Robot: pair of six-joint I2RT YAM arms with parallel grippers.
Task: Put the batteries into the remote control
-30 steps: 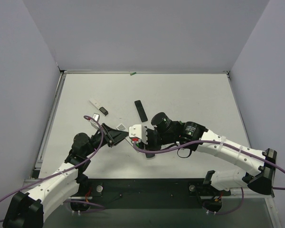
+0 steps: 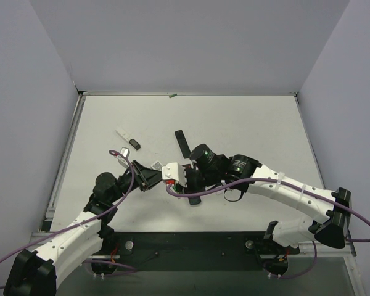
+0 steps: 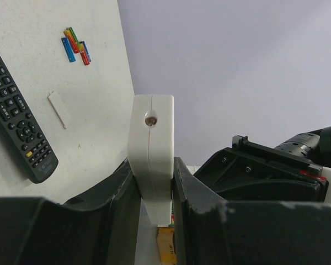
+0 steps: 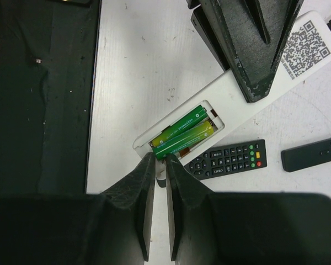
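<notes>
The white remote is held by my left gripper, shut across its body, which stands edge-on in the left wrist view. In the right wrist view its compartment lies open with two batteries inside, a green one (image 4: 185,122) and a yellow-green one (image 4: 188,136), lying somewhat askew. My right gripper has its fingertips together at the lower end of the compartment, against the batteries; whether anything is between them is hard to tell. In the top view both grippers meet near the table's middle, mostly hidden by the arms.
A black remote (image 4: 226,160) lies below the held one, another dark remote (image 4: 311,154) to its right. In the left wrist view several loose batteries (image 3: 71,44) and a white cover piece (image 3: 59,109) lie on the table. The table's back (image 2: 234,117) edge is clear but for a small green item.
In the top view my right arm has shifted slightly to the left over the held remote. My left arm looks unchanged.
</notes>
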